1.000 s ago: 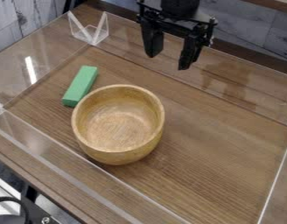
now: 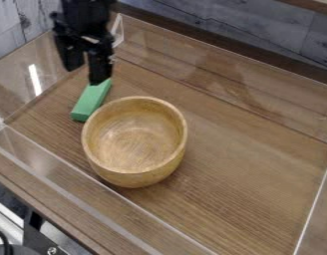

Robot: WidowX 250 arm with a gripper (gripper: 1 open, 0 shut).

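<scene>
A light wooden bowl (image 2: 135, 141) sits in the lower middle of the table (image 2: 239, 120). A green rectangular block (image 2: 91, 98) lies just behind it to the left. My dark gripper (image 2: 83, 58) hangs at the upper left, just above and behind the block, blurred, with its fingers apart and apparently nothing between them.
The right half and back of the wooden surface are clear. A pale edge runs along the far right. A dark gap with cables shows at the bottom left corner.
My gripper has moved from the upper right across to the left, toward the green block. The bowl and block have stayed in place.
</scene>
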